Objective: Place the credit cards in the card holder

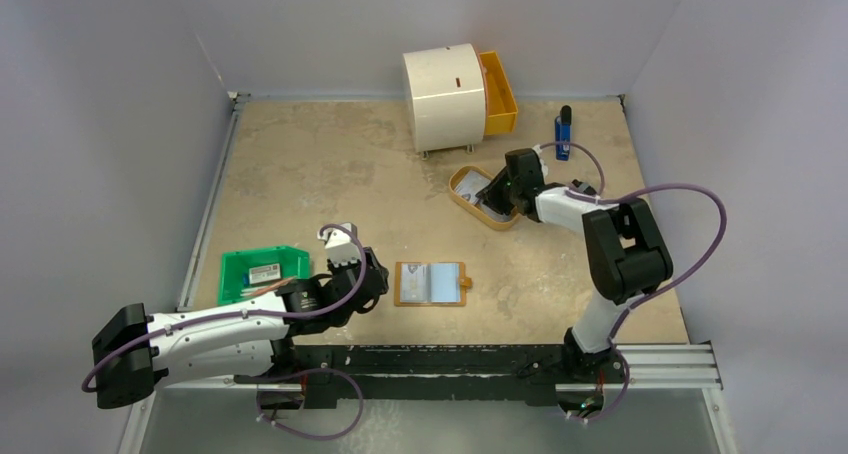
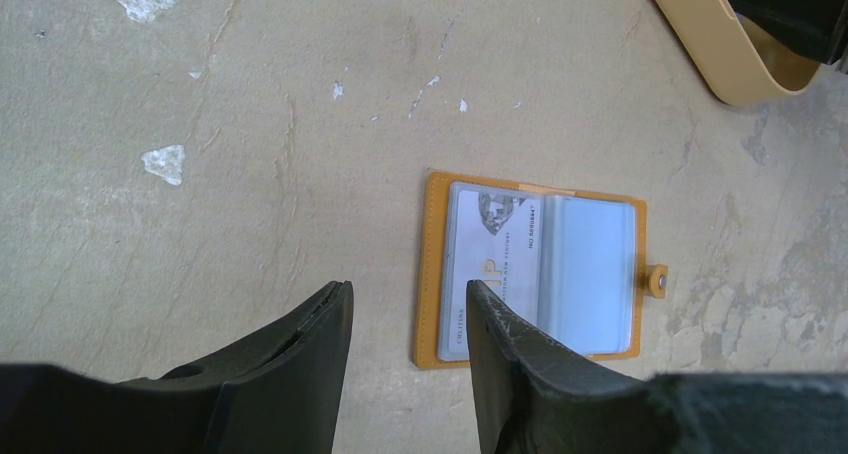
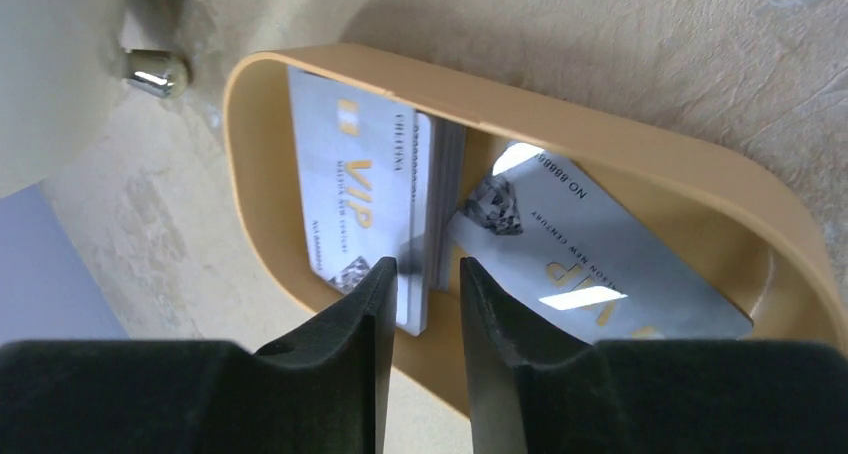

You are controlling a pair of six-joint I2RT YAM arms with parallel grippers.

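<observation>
A tan oval tray (image 1: 460, 204) at the right middle holds silver VIP credit cards (image 3: 350, 194), stacked at one end, with a loose card (image 3: 590, 254) beside them. My right gripper is down in this tray at the stack's edge, fingers part open; whether anything is between them is unclear. The tan card holder (image 1: 465, 285) lies open at the front middle, one card (image 2: 495, 244) in its left side and a pale blue sleeve on the right. My left gripper hangs left of the holder, open and empty.
A green bin (image 1: 231, 279) with items is at the left. A white drum (image 1: 440, 99) with a yellow compartment stands at the back, near a blue object (image 1: 563, 139) at the back right. The middle left of the table is clear.
</observation>
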